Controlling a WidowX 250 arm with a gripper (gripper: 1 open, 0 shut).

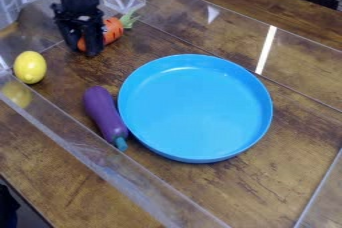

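Observation:
My black gripper [80, 34] is low at the top left, down over an orange carrot [107, 32] with a green top, which shows mostly to the right of the fingers. Whether the fingers are closed on the carrot cannot be told. A blue plate [195, 106] lies right of centre. A purple eggplant [104, 114] lies along the plate's left side, and a yellow lemon [30, 66] sits at the far left.
Clear plastic walls [310, 192] border the wooden work surface [207, 192]. Bare wood shows above the plate and below it.

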